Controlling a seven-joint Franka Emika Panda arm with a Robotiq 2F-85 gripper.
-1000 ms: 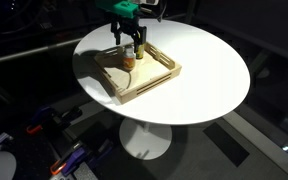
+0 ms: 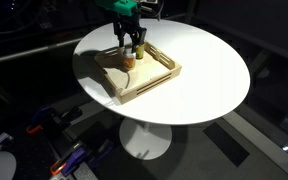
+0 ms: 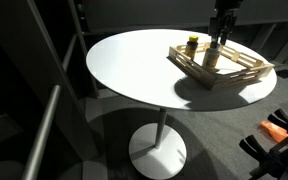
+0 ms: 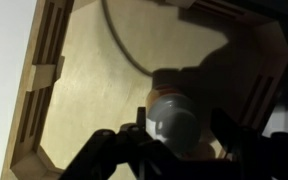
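Note:
A bottle with a pale round lid and an orange-brown body (image 2: pixel 129 61) stands upright in a shallow wooden tray (image 2: pixel 136 95). From above, its lid (image 4: pixel 174 122) sits between the two dark fingers of my gripper, with a narrow gap visible at the right. The fingers are part open around the bottle's top; firm contact cannot be made out. A second bottle, yellow-capped (image 3: pixel 192 40), stands upright beside the first, toward the tray's far corner in exterior view 1.
The tray has low slatted walls and rests on a round white table (image 2: pixel 209 75). Bare tray floor (image 4: pixel 94 75) lies left of the lidded bottle in the wrist view. Much of the tabletop outside the tray is clear.
My gripper has stayed at about the same height over the lidded bottle, and its fingers stand closer together than a second ago. The bottles and tray have not visibly moved.

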